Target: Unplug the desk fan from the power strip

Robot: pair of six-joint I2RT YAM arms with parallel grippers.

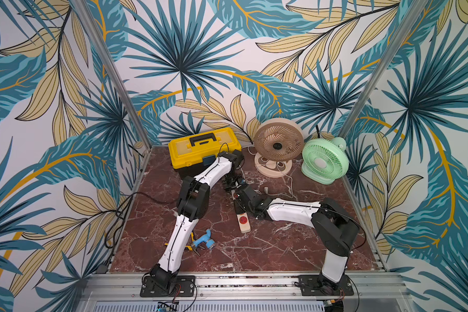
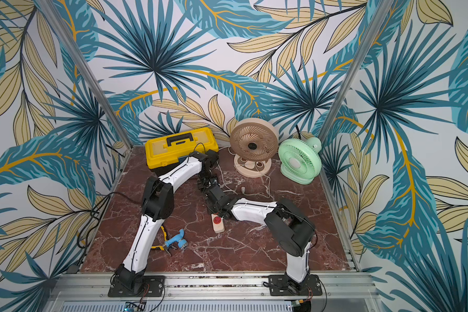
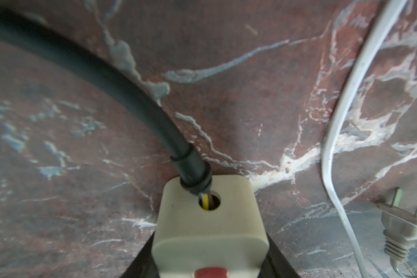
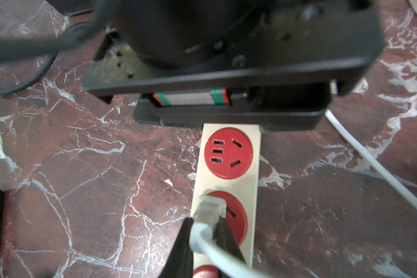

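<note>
The cream power strip (image 4: 231,180) with red sockets lies mid-table. My left gripper is shut on the strip's end, where a black cable (image 3: 125,97) enters. In the right wrist view a white plug (image 4: 207,208) sits on the second socket, with my right gripper's fingertips (image 4: 224,231) around it; whether they grip it is unclear. A loose white plug (image 3: 400,222) lies beside the strip. The beige desk fan (image 1: 278,145) stands at the back, beside a mint fan (image 1: 322,161).
A yellow toolbox (image 1: 192,148) sits at the back left. Blue and yellow tools (image 1: 202,239) lie at the front left. The front right of the table is mostly clear under the right arm.
</note>
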